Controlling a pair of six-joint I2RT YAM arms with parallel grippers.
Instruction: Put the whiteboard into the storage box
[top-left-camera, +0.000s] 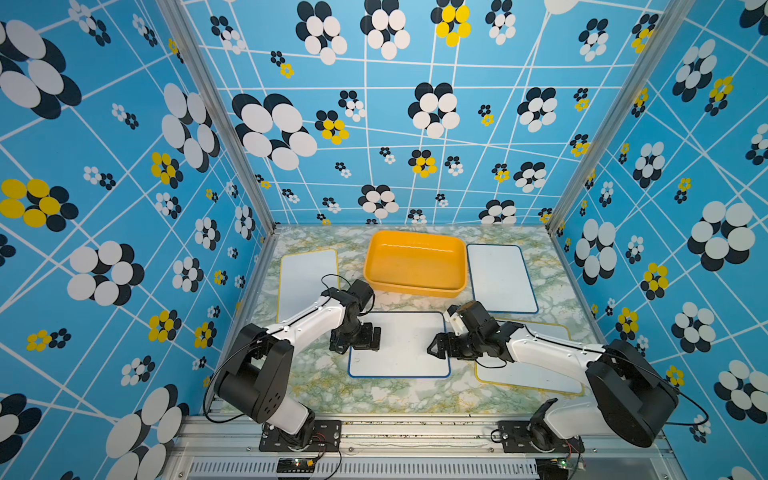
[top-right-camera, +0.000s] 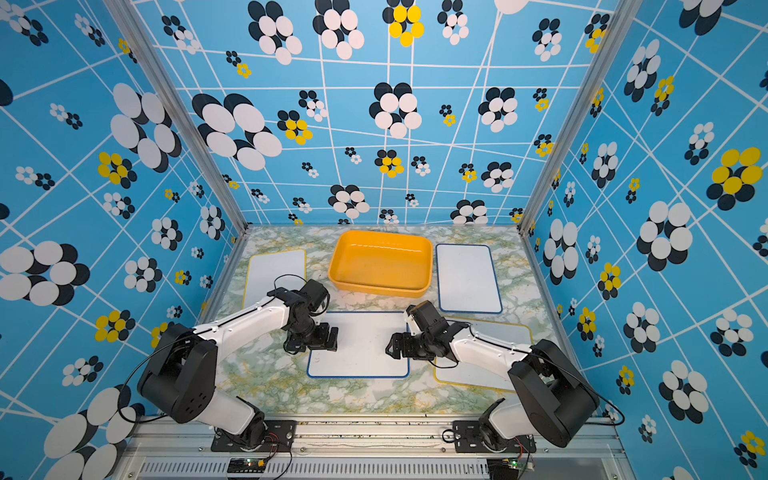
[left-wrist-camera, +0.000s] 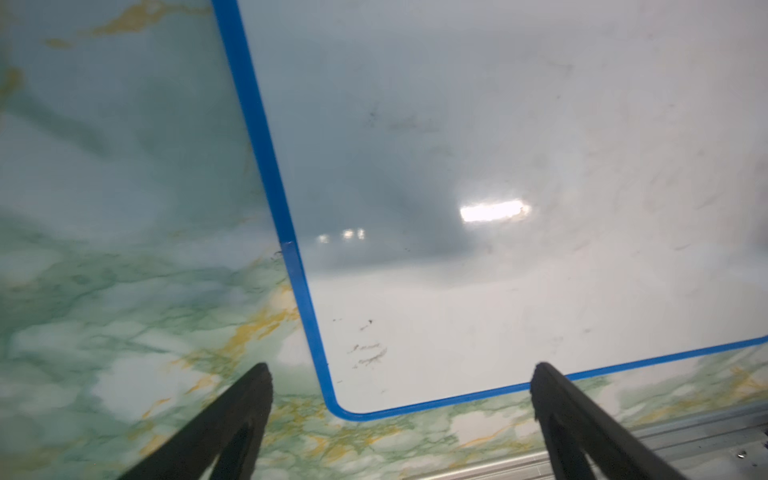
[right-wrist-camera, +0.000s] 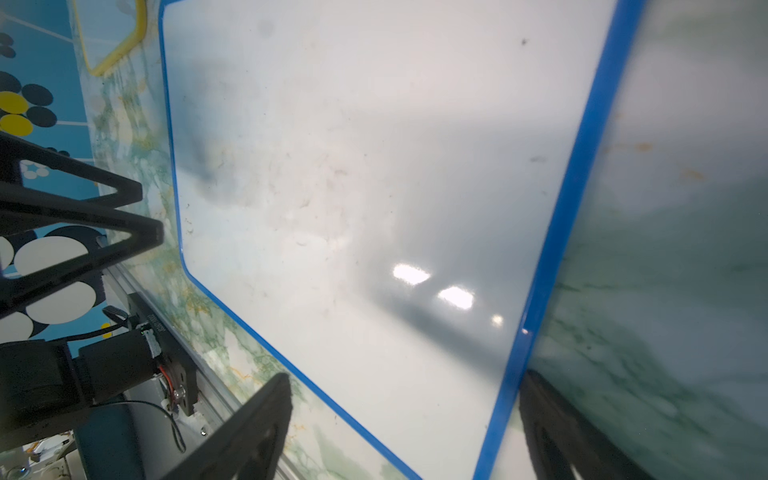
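A blue-edged whiteboard (top-left-camera: 404, 336) lies flat at the front middle, square to the table. Over its left end is my left gripper, open with nothing between its fingers; the board fills much of the left wrist view. At its right end is my right gripper, fingers apart, one fingertip close to the board's right edge (right-wrist-camera: 560, 224); whether it touches is unclear. The orange storage box (top-right-camera: 380, 252) stands behind this board, with nothing in it.
Another blue-edged board (top-left-camera: 501, 276) lies right of the box. Yellow-edged boards lie at left (top-left-camera: 308, 268) and front right (top-left-camera: 536, 376), partly under my arms. Marble table (top-left-camera: 384, 400) shows around them.
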